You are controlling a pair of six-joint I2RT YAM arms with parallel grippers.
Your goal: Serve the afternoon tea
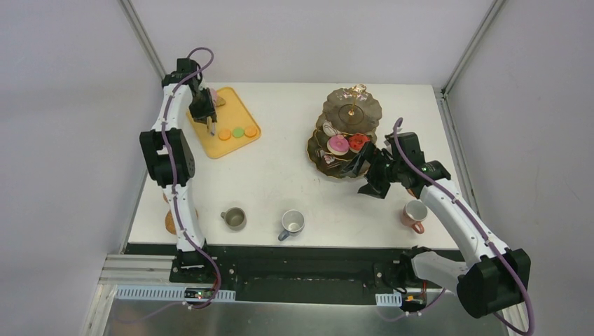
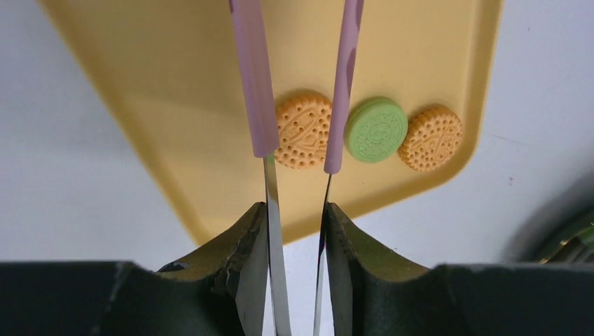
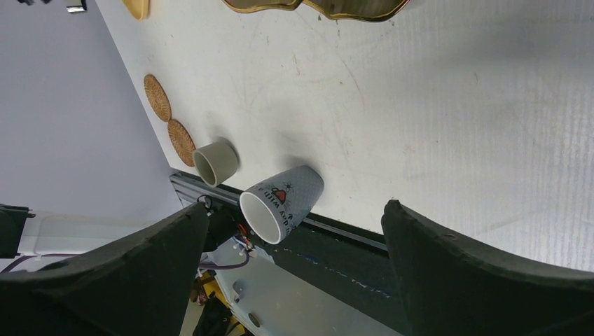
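Observation:
Metal tongs with pink ends (image 2: 256,84) are clasped by my left gripper, which is shut on them. Their two pink arms stand apart above the yellow tray (image 2: 150,168), on either side of an orange biscuit (image 2: 303,131) in the left wrist view. Beside it lie a green round sweet (image 2: 377,131) and another orange biscuit (image 2: 431,138). The tong tips run out of that view. The tiered stand (image 1: 333,169) holds a pink donut (image 1: 337,145) and a red one (image 1: 358,142). Close to its lower tier, my right gripper (image 1: 356,181) is open and empty.
A grey cup (image 1: 235,218), a white mug (image 3: 280,203) and a pink mug (image 1: 414,215) stand along the front edge. Round woven coasters (image 3: 157,96) lie front left. The table between tray and stand is clear.

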